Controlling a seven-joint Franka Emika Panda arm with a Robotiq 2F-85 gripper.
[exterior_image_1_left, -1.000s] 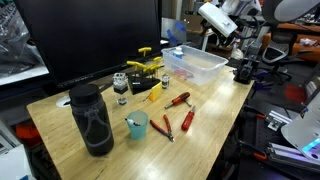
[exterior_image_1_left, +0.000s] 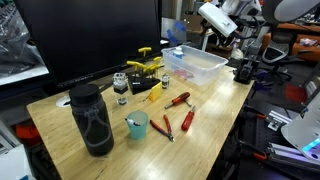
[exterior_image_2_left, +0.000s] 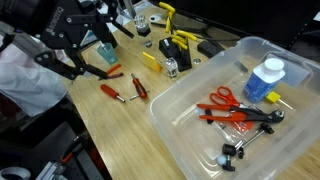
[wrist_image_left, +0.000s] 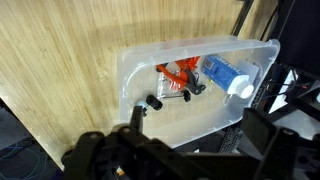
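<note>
High above the clear plastic bin (exterior_image_1_left: 206, 76), my gripper (exterior_image_1_left: 216, 26) hangs open with nothing between its fingers. In the second exterior view the gripper (exterior_image_2_left: 114, 54) shows at the upper left, over the loose tools. From the wrist, the bin (wrist_image_left: 121, 85) lies below the gripper. It holds a white bottle with a blue label (wrist_image_left: 226, 76), red-handled scissors (exterior_image_2_left: 226, 98), red-handled pliers (exterior_image_2_left: 215, 118) and small dark tools (exterior_image_2_left: 229, 150). The gripper touches none of them.
On the table stand a black water bottle (exterior_image_1_left: 91, 120) and a teal cup (exterior_image_1_left: 137, 124). Red-handled screwdrivers (exterior_image_1_left: 188, 120) and pliers (exterior_image_1_left: 161, 131) lie about, and yellow-handled hex keys sit in a stand. A black monitor (exterior_image_1_left: 95, 40) backs the table. Bare wood lies along the front.
</note>
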